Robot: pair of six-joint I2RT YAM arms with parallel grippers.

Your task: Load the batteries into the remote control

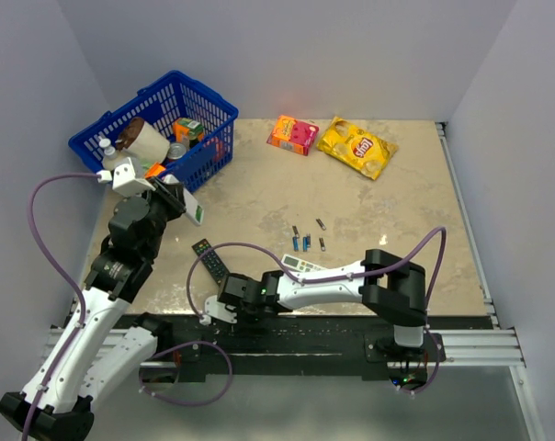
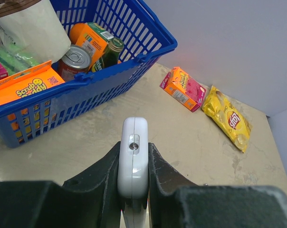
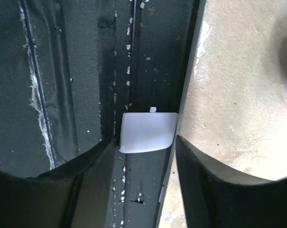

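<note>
My left gripper [image 1: 175,195] is shut on a white device [image 1: 194,208] with a green patch, held near the basket. In the left wrist view the device [image 2: 134,166] appears edge-on between the fingers. On the dark strip at the table's front lies a small white flat cover [image 3: 148,132]. My right gripper is part open, one fingertip at either side of the cover; whether they touch it I cannot tell. Two blue batteries [image 1: 306,243] and several small dark ones [image 1: 322,244] lie mid-table. A black remote [image 1: 210,261] rests left of them.
The blue basket [image 1: 206,168], full of groceries, stands at the back left. A pink and orange box [image 1: 293,135] and a yellow chip bag [image 1: 357,149] lie at the back. Partly behind the right arm is a white keyed object [image 1: 301,263]. The table's right side is clear.
</note>
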